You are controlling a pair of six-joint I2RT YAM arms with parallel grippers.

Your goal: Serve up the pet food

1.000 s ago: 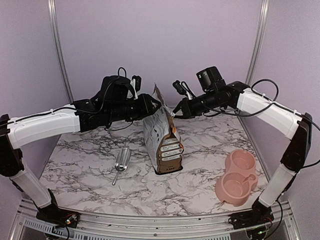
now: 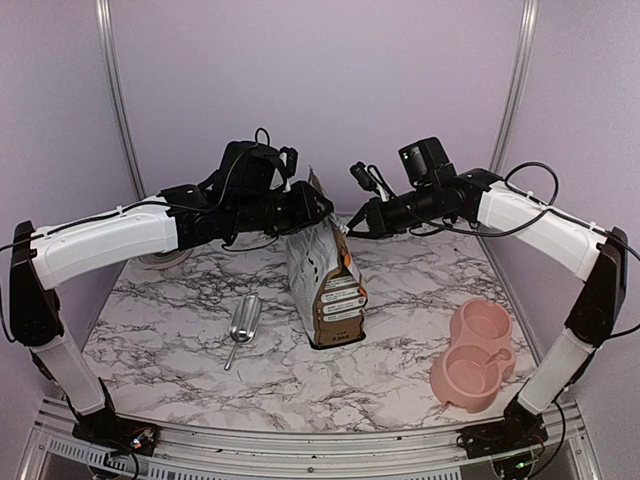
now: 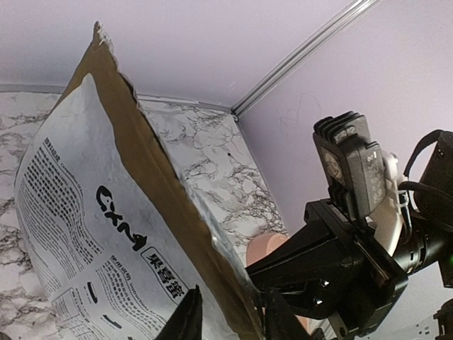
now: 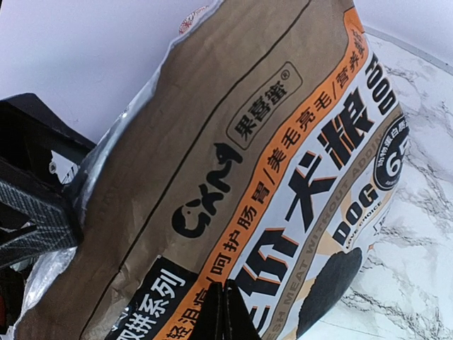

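Note:
A tall dog food bag (image 2: pixel 335 300) stands in the middle of the table, its printed brown front filling the right wrist view. My left gripper is at the top edge of the bag, its fingers part open around the crimped rim; whether it touches is unclear. My right gripper is shut, fingertips together in front of the bag, close to its upper right side. A metal scoop (image 2: pixel 243 322) lies left of the bag, and a pink double bowl (image 2: pixel 470 375) sits at the front right.
A round dish (image 2: pixel 160 258) at the back left is partly behind my left arm. The marble table (image 2: pixel 170 330) is otherwise clear at front left and right of the bag. Walls surround the sides and back.
My left gripper moved slightly right and toward the back at the bag's top. The right arm shifted only slightly. The bag, scoop and bowl stayed in place.

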